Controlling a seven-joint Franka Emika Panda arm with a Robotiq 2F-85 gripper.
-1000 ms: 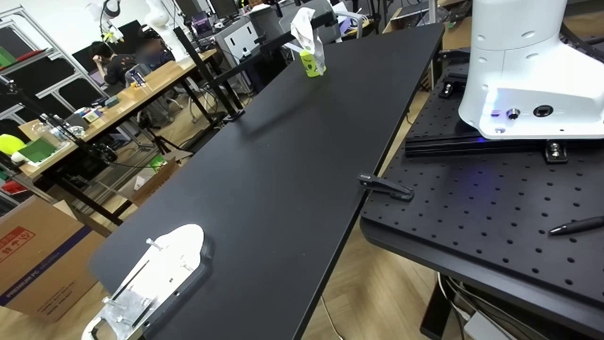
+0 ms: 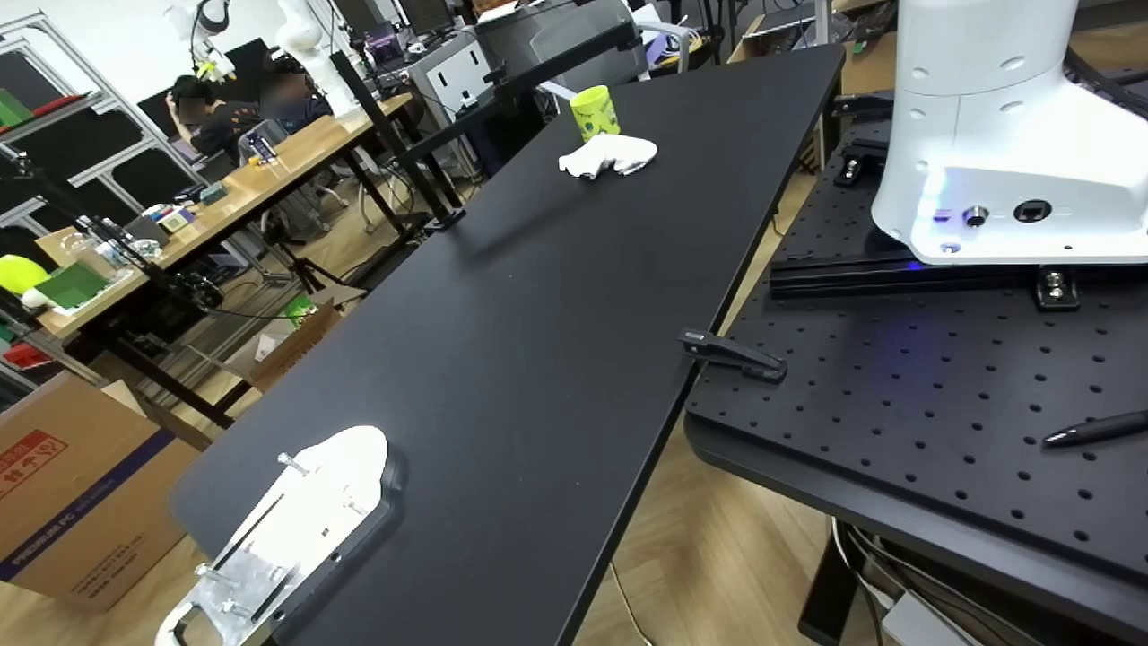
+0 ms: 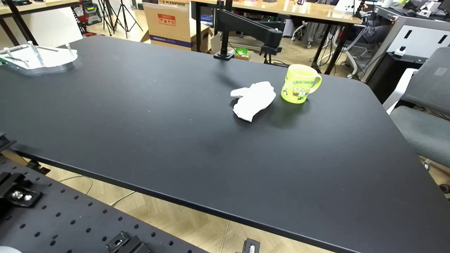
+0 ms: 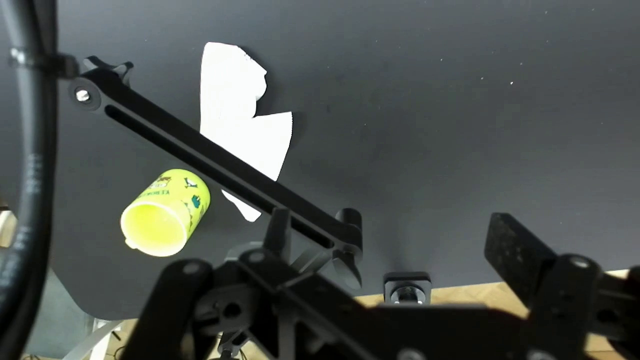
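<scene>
A crumpled white cloth [image 3: 256, 100], perhaps tissue, lies on the dark table, beside a yellow-green mug [image 3: 300, 84] that stands upright with its handle to the right. In the wrist view the cloth [image 4: 240, 114] is partly crossed by a black slotted arm, with the mug [image 4: 171, 210] to its lower left. My gripper is open above the table, its fingers wide apart with nothing between them. The cloth and mug lie left of the fingers. In exterior view 1 the cloth [image 2: 609, 156] shows just in front of the mug [image 2: 594, 112]; the gripper is out of that view.
A black jointed arm [image 3: 249, 27] is clamped at the table's far edge and reaches over the surface. A clear plate with posts [image 2: 291, 528] sits at one table end. The middle of the table [image 2: 506, 334] is bare. My white base [image 2: 1001, 140] stands on a perforated board.
A second ago the white cloth hung in the air in front of the mug's upper part. Now it lies flat on the table beside the mug, released. The mug has not visibly moved.
</scene>
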